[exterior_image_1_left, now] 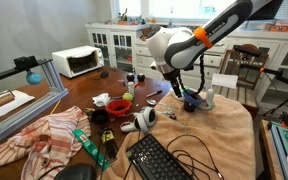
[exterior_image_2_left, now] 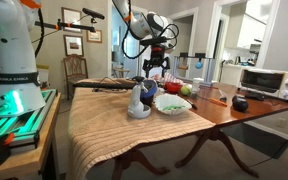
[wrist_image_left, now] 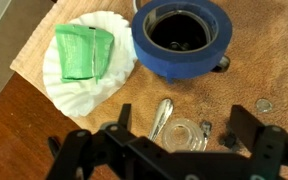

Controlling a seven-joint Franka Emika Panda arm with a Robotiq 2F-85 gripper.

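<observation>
In the wrist view my gripper is open, its dark fingers [wrist_image_left: 248, 124] wide apart. Below them, on the tan cloth, lie a small metal spoon [wrist_image_left: 162, 118] and a round clear item [wrist_image_left: 184, 135]; nothing is held. A blue, round container [wrist_image_left: 168, 66] with a dark inside sits just ahead of the fingers. Left of it a white fluted paper filter [wrist_image_left: 76, 93] has a green packet [wrist_image_left: 82, 52] lying in it. From the first exterior view, the gripper [exterior_image_1_left: 178, 91] hangs near the blue container [exterior_image_1_left: 192, 101] toward the table's far right.
A black keyboard [exterior_image_1_left: 164, 160] with cables lies at the front. Several pots and a red bowl [exterior_image_1_left: 118, 106] crowd the table's middle. A white toaster oven [exterior_image_1_left: 75, 62] stands at the back left, and a striped cloth [exterior_image_1_left: 49, 145] lies at left. The cloth's right front is clear.
</observation>
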